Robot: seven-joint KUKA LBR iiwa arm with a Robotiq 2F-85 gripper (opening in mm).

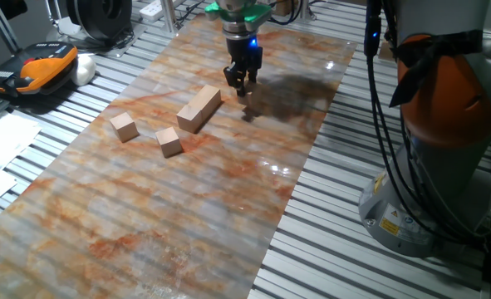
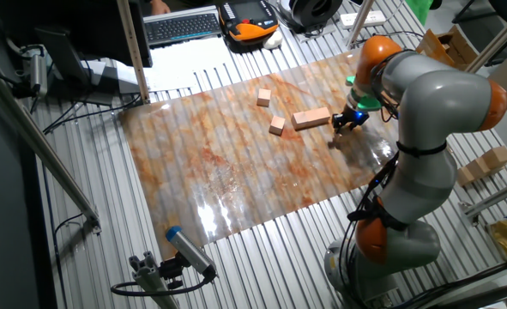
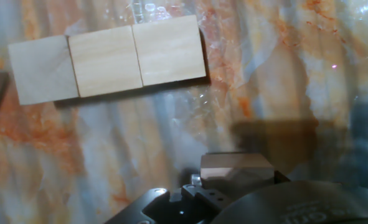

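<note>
My gripper (image 1: 243, 88) hangs over the far part of the marbled sheet, to the right of the row of blocks. In the wrist view it is shut on a wooden block (image 3: 236, 163), whose lower part is hidden by the gripper body; the outside views barely show this block. Three light wooden cubes stand flush in a row (image 3: 106, 61), which looks like one bar (image 1: 199, 109) from outside. Two separate cubes, a nearer cube (image 1: 169, 142) and a left cube (image 1: 124, 126), rest beyond the row's near end.
The near part of the marbled sheet (image 2: 227, 176) is bare. An orange-black device (image 2: 247, 21) and a keyboard (image 2: 183, 27) lie past its edge. My arm's base (image 1: 403, 208) stands on the slatted table. Spare wooden blocks (image 2: 485, 166) sit behind the arm.
</note>
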